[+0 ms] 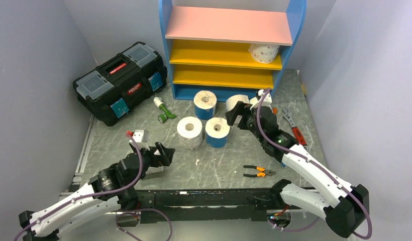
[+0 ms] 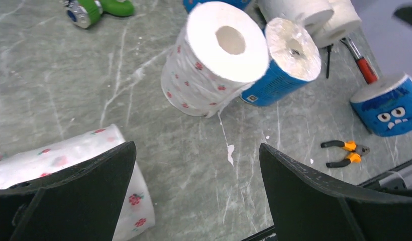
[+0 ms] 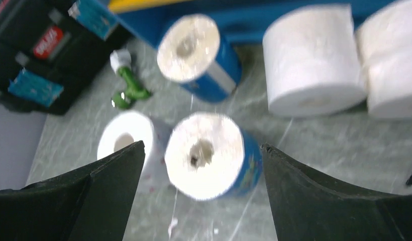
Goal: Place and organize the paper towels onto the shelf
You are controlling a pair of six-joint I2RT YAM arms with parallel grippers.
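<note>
On the yellow shelf board [image 1: 204,51], at its right end, stands a white roll [image 1: 264,52]. Three rolls are upright on the table: a white one [image 1: 189,131] and two in blue wrap, one behind [image 1: 205,111] and one in front [image 1: 216,140]. Two white rolls lie by the shelf, the nearer one [image 3: 314,60] partly covered by the right arm from above. My open left gripper is over a lying red-patterned roll [image 2: 138,211], not around it. Open and empty, my right gripper faces the front blue roll. Another blue roll [image 2: 387,108] lies at right.
A black toolbox [image 1: 121,83] and a green flashlight [image 1: 166,110] are at the left. Orange pliers [image 1: 259,171] lie near the front edge, a red-handled wrench [image 1: 296,131] at the right. Bare table shows between the pliers and the upright rolls.
</note>
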